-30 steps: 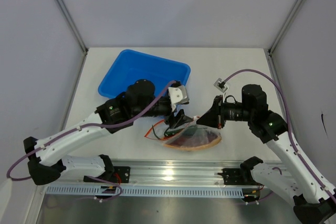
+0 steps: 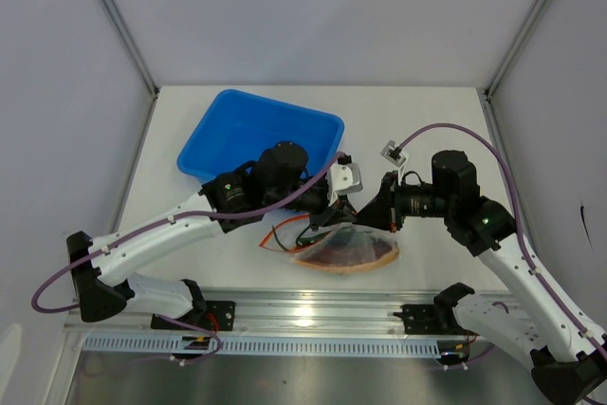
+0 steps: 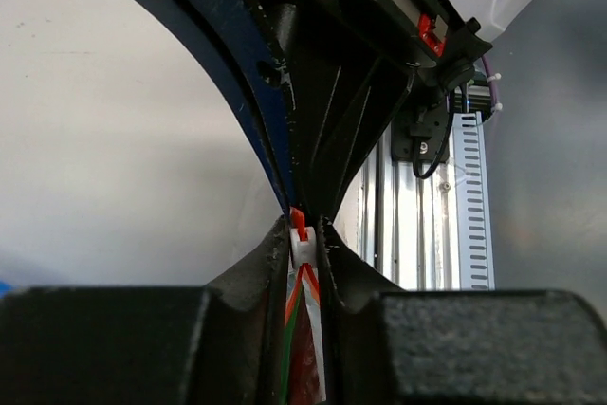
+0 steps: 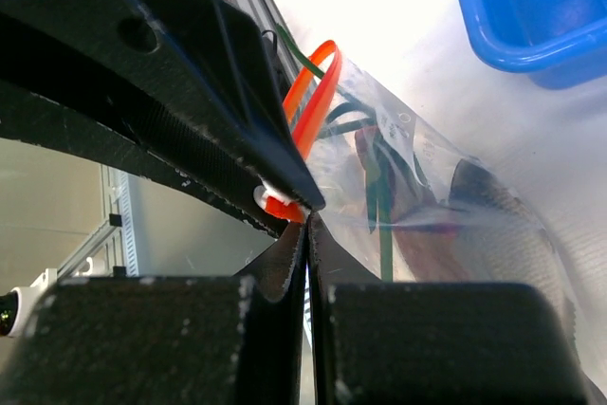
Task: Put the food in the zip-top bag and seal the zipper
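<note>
The zip top bag (image 2: 341,253) with food inside lies on the table's front middle, its orange and green zipper edge visible (image 4: 322,101). Both grippers meet at the bag's top. My left gripper is around the white slider tab (image 3: 303,244) on the orange zipper; whether it has closed on it is unclear. My right gripper is shut beside it at the zipper, close against the left fingers; anything thin between its fingertips is hidden.
A blue bin (image 2: 256,120) stands behind the left arm. The table (image 2: 417,111) is clear at the back right. Metal rails run along the front edge.
My left gripper has moved right, to the zipper end at my right gripper. The right arm has barely moved.
</note>
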